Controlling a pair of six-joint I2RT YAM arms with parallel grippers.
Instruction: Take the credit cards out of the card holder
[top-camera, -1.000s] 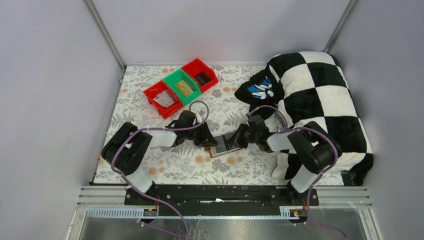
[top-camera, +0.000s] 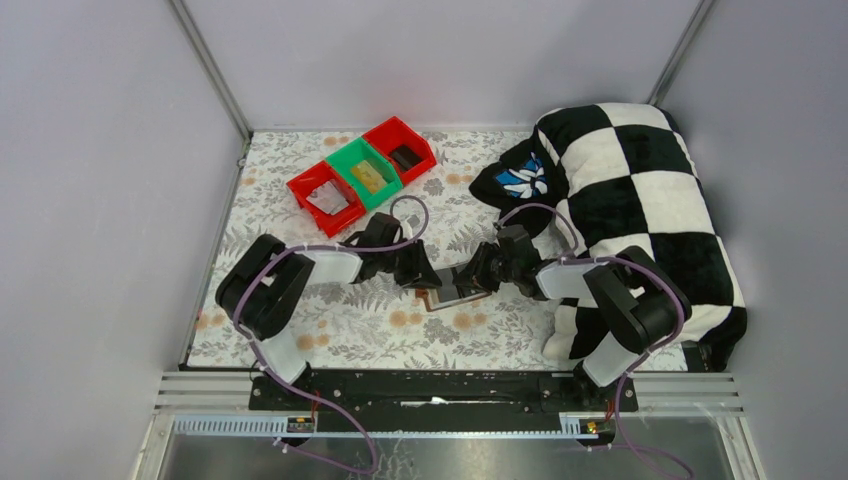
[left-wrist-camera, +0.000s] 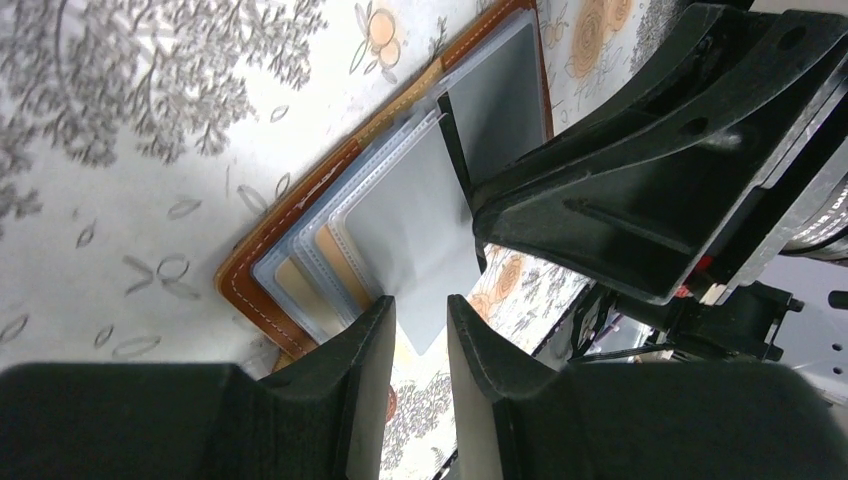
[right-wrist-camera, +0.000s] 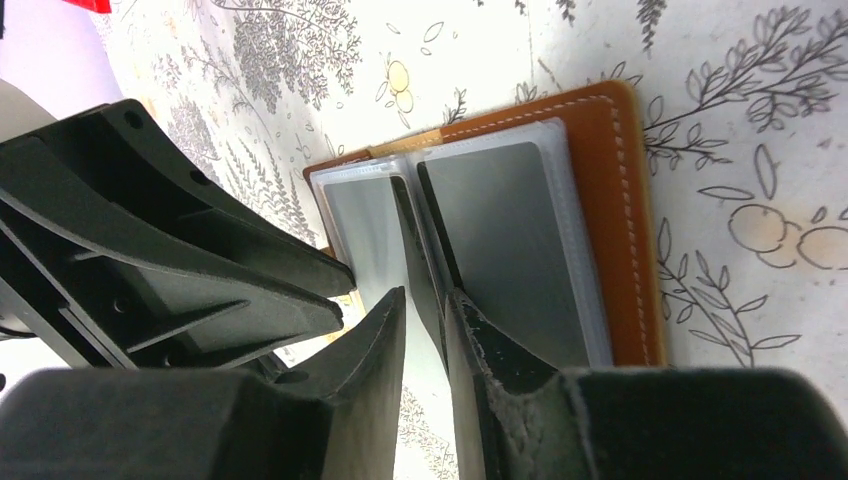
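Observation:
The open brown card holder (top-camera: 430, 304) lies on the table between my two grippers, holding grey cards in clear sleeves (left-wrist-camera: 410, 220) (right-wrist-camera: 510, 230). My left gripper is part open at the edge of the stack of card sleeves, its fingertips at the cards' lower end. My right gripper stands open over the holder, its fingertips at the sleeve edge near the middle. Whether a card sits between either gripper's fingers is unclear.
Red and green bins (top-camera: 364, 172) with small items stand at the back left. A checkered cushion (top-camera: 668, 200) and a dark cloth (top-camera: 500, 185) fill the right side. Patterned table surface is clear around the holder.
My left gripper and arm have moved slightly right in the top view. The right arm has shifted only slightly.

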